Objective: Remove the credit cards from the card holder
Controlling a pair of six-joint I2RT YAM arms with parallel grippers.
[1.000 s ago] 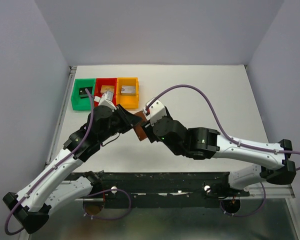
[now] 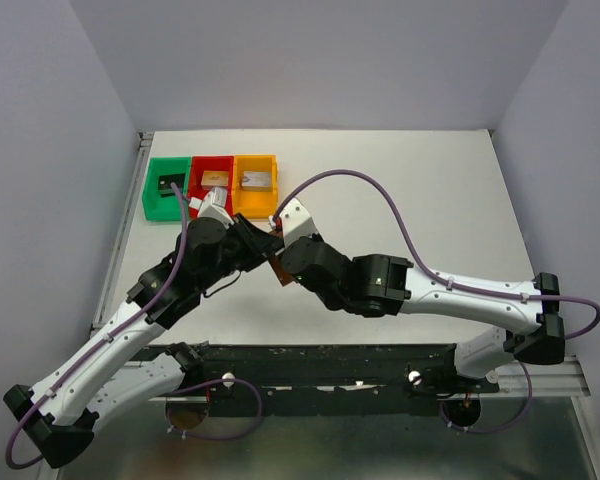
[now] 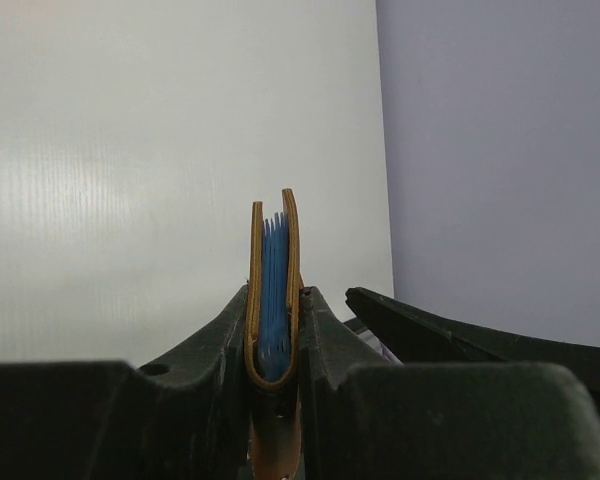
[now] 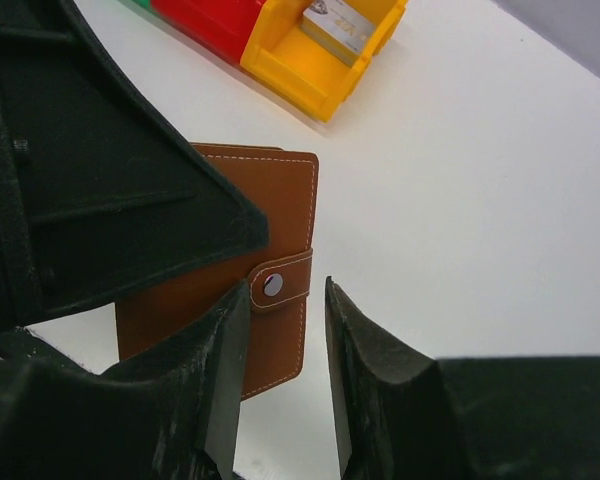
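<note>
A brown leather card holder (image 4: pixel 215 345) with a snap strap (image 4: pixel 295 278) is held up by my left gripper, which is shut on it. Blue layered edges (image 3: pixel 274 255) show between its two brown covers in the left wrist view; cards and lining cannot be told apart there. My right gripper is part open, its fingertips on either side of the holder's strap edge. One fingertip (image 4: pixel 238 300) lies close to the metal snap (image 4: pixel 273 285); contact is unclear. From above, both arms largely cover the holder (image 2: pixel 283 270).
Green (image 2: pixel 152 208), red (image 2: pixel 202 162) and yellow (image 2: pixel 271 162) bins stand at the back left, with items inside. The white table (image 2: pixel 410 190) is bare on its right side. Both grippers sit very close together.
My right gripper has moved left, closing in on the card holder's edge. The left arm and the holder look nearly still.
</note>
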